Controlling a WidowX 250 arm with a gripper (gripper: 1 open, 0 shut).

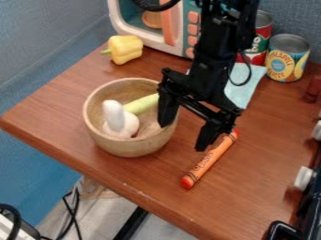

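My black gripper point(186, 131) hangs open over the right rim of a wooden bowl point(107, 142), one finger reaching down at the bowl's edge and the other outside it, above the table. In the bowl lie a white mushroom-like object point(119, 119) and a pale yellow-green elongated object point(141, 104). An orange crayon point(208, 161) lies on the table just right of the bowl, below the outer finger.
A yellow pepper-shaped object point(123, 49) stands at the back left, before a toy microwave point(154, 36). Cans point(287, 58) and a light cloth point(245, 86) are at the back right. The wooden table point(251, 187) is clear at front.
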